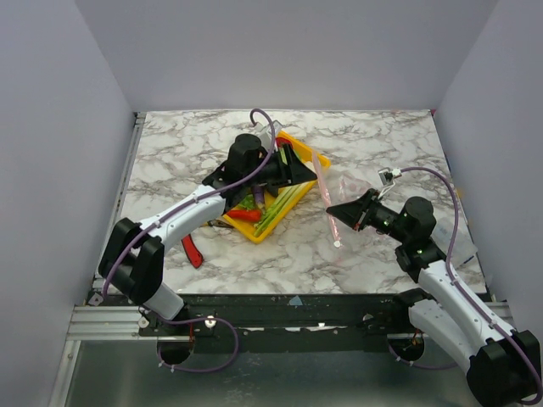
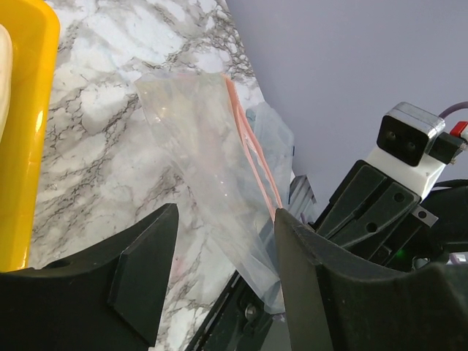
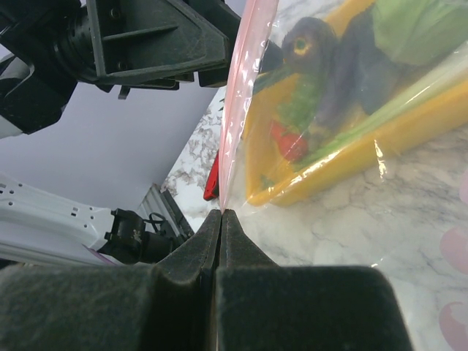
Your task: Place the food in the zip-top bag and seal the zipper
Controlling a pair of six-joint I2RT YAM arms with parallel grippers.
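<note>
A clear zip top bag with a pink zipper strip hangs upright over the table. My right gripper is shut on the bag at the pink strip. My left gripper stands open beside the bag's upper part, its fingers spread around empty space or loose film; I cannot tell if they touch it. Behind them a yellow tray holds food: a red pepper, green stalks, purple eggplant and leafy greens, partly hidden by my left arm.
A red-handled tool lies at the left of the table. Another clear bag lies at the right edge. Bare marble is clear at the back right.
</note>
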